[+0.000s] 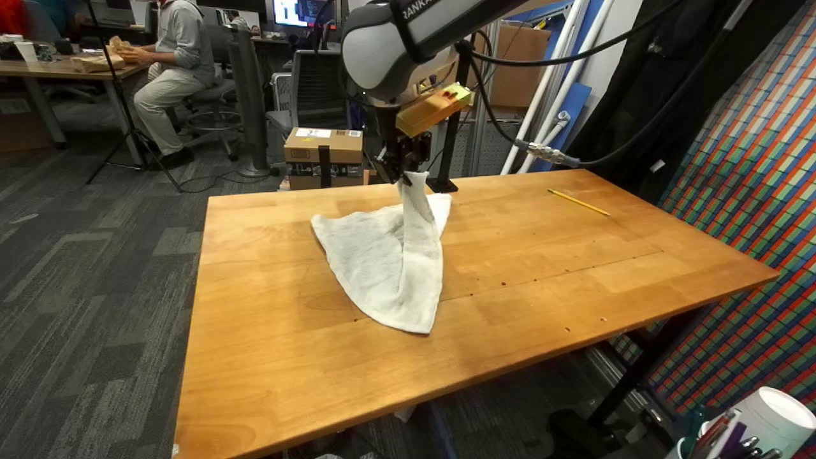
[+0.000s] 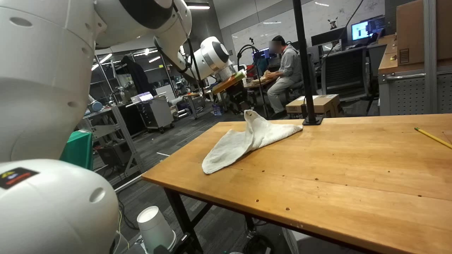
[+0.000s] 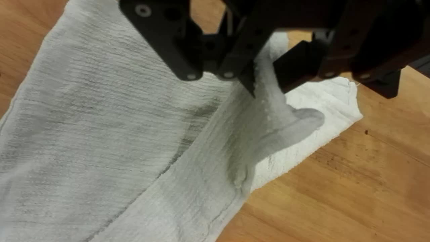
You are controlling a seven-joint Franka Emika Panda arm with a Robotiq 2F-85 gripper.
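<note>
A white cloth (image 1: 375, 260) lies spread over the back-middle of the wooden table, one part of it pulled up. My gripper (image 1: 407, 177) is above the table's far side, shut on that raised part. From the other side, the lifted peak of the cloth (image 2: 253, 122) stands just below the dark gripper, the rest sloping down to the tabletop. In the wrist view a fold of cloth (image 3: 268, 88) passes up between the fingertips of the gripper, with a loose flap hanging beside it. The lower layer of cloth stays flat on the wood.
A yellow pencil (image 1: 579, 202) rests on the table (image 1: 612, 268) at the far right. A black post (image 2: 310, 84) rises from the table's edge behind the cloth. The table's front and right are otherwise clear.
</note>
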